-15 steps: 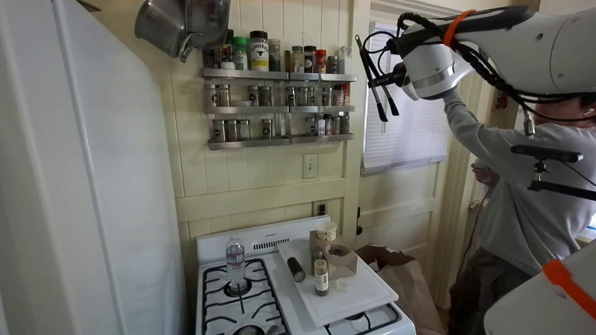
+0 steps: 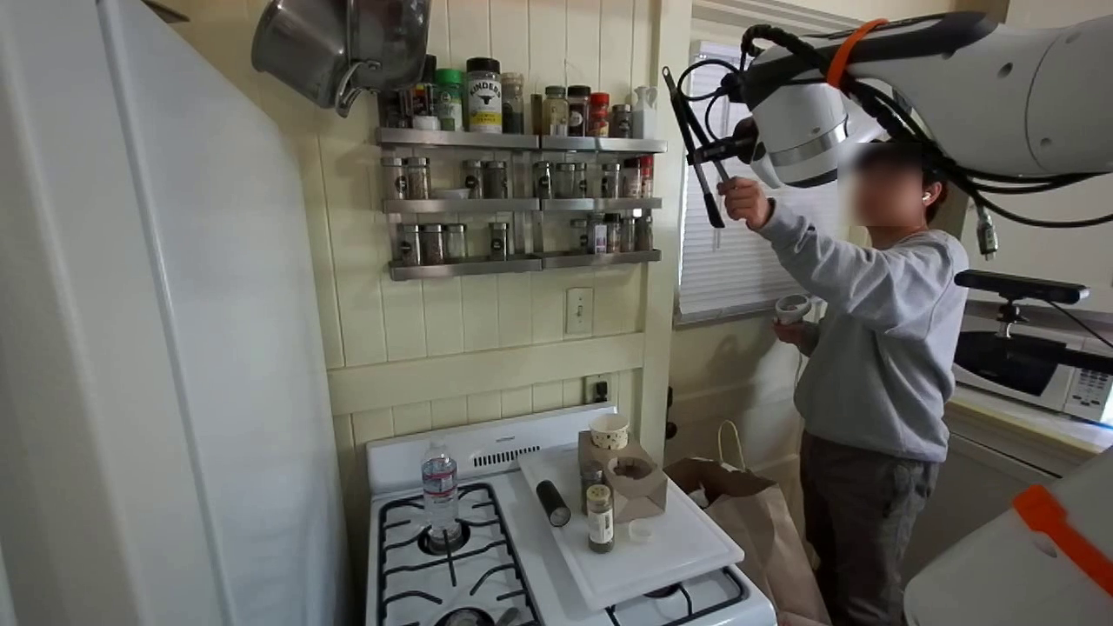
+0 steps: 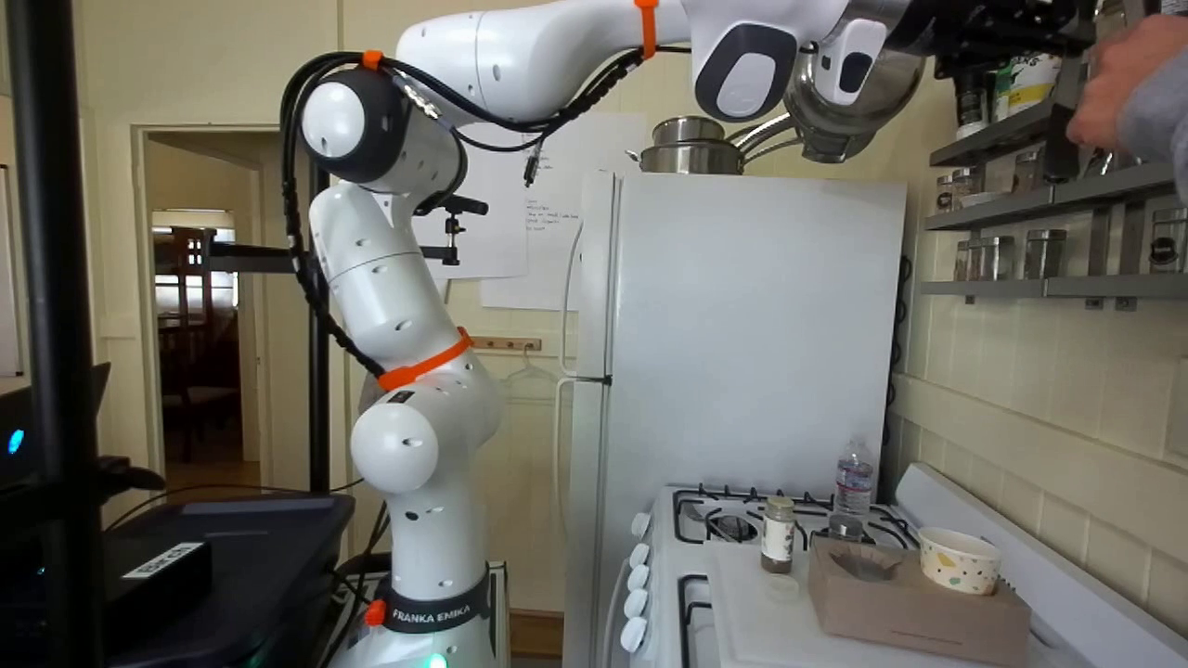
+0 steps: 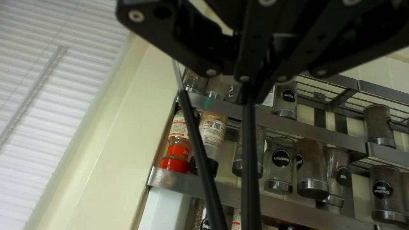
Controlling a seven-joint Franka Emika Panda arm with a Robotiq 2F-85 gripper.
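Observation:
In exterior view 1 my gripper (image 2: 701, 156) is high at the right, beside the window. It is shut on a tong-like tool (image 2: 679, 109) with two dark arms, seen partly edge-on. A person's hand (image 2: 743, 203) is at one of its lower tips. From the wrist, the gripper fills the top, and two slim black arms of the tool (image 4: 199, 149) run down across the view, apart from each other. Its exact hold is hidden by dark linkages. Exterior view 2 shows the hand (image 3: 1130, 89) close to the dark gripper at the right edge.
Spice racks (image 2: 469, 203) full of jars hang on the wall, with pots (image 2: 344, 47) at upper left. Below, the stove (image 2: 449, 563) carries a water bottle (image 2: 439, 490), a white board (image 2: 678, 542), a jar (image 2: 600, 520) and a cardboard carrier (image 2: 638, 496). The person (image 2: 876, 323) stands close to the arm.
The person has come from behind the arm toward the window and reached a hand to the tool's tip. They hold a white object low in the other hand. The arm looks still.

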